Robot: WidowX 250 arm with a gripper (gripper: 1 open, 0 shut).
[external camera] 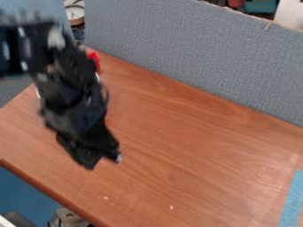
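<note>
My black gripper [97,154] is blurred over the left part of the wooden table, angled down toward the surface. Whether it is open or shut is unclear in the blur, and no object shows at its fingertips. A red object [92,59] peeks out behind the arm at the back left. The steel pot is hidden behind the arm.
A grey padded panel [190,58] runs along the back of the table. A blue strip [292,197] lies at the right edge. The middle and right of the tabletop are clear.
</note>
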